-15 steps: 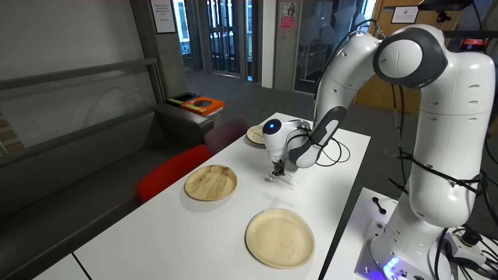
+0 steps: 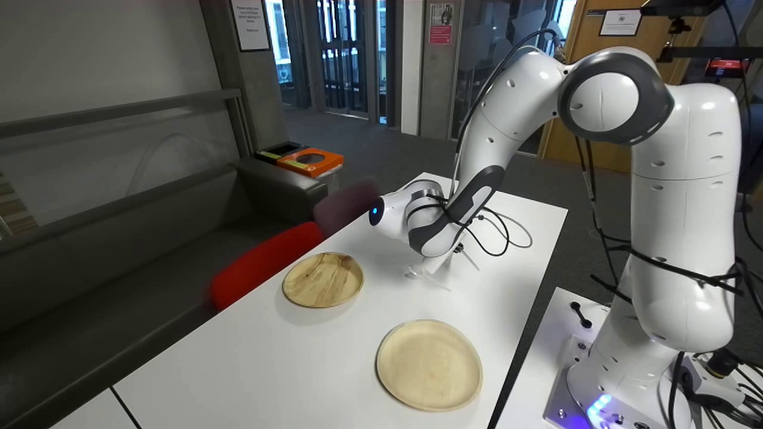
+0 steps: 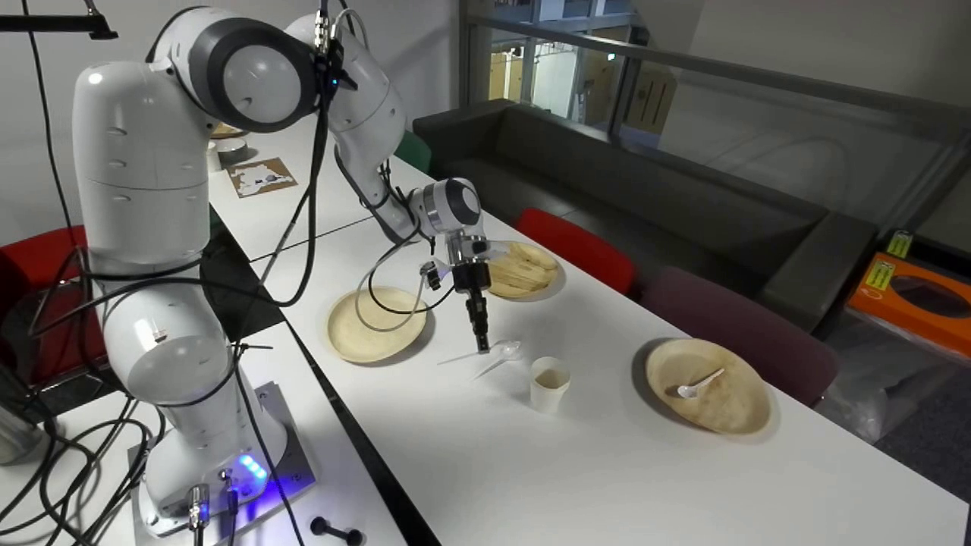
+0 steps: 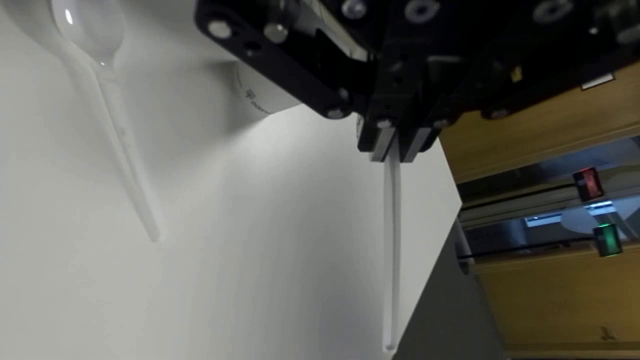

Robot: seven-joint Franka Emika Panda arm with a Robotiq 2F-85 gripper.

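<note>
My gripper is shut on a thin white plastic handle (image 4: 391,258), probably that of a spoon; its other end is hidden by the fingers. In exterior view 2 the gripper (image 3: 482,349) points down close above the table. A clear white spoon (image 4: 117,114) lies on the table to the left in the wrist view, apart from the fingers. In exterior view 2 that spoon's bowl (image 3: 510,349) shows just beside the fingertips. A paper cup (image 3: 550,387) stands upright nearby, partly visible behind the gripper in the wrist view.
A far wooden plate (image 3: 760,423) bears one white spoon (image 3: 699,384). Two other wooden plates, one pale (image 2: 429,364) and one grained (image 2: 323,279), look empty. Between cup and far plate the table (image 3: 601,437) is bare. A sofa and chairs line the far edge.
In exterior view 1 the wrist has shifted left and tipped over, now covering the far plate. The dark fingers, earlier seen pointing down there, are mostly hidden behind the arm.
</note>
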